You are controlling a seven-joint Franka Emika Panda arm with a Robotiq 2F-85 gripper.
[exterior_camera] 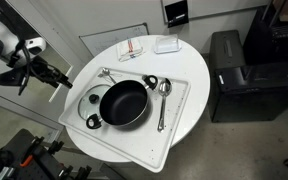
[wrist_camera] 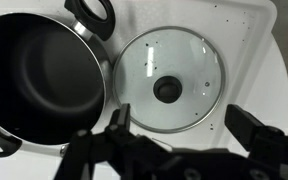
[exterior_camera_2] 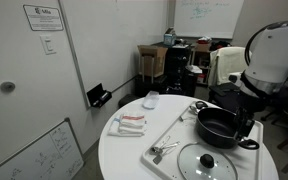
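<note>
A black pot [exterior_camera: 124,104] with two looped handles stands on the white tray [exterior_camera: 144,153], its inside empty. Beside it lies a glass lid [wrist_camera: 189,75] with a black knob [wrist_camera: 167,89], flat on the tray and close against the pot. My gripper [exterior_camera: 68,84] is at the table's left edge in the first exterior view, raised above the tray near the lid. In the wrist view the open fingers [wrist_camera: 242,124] stand wide apart at the bottom, below the lid, with nothing between them.
A large spoon [exterior_camera: 164,100] lies on the tray right of the pot, and a smaller utensil [exterior_camera: 107,75] behind the lid. A folded cloth [exterior_camera_2: 132,123] and a clear container [exterior_camera: 166,44] sit at the table's back. A black bin [exterior_camera: 246,80] stands right of the table.
</note>
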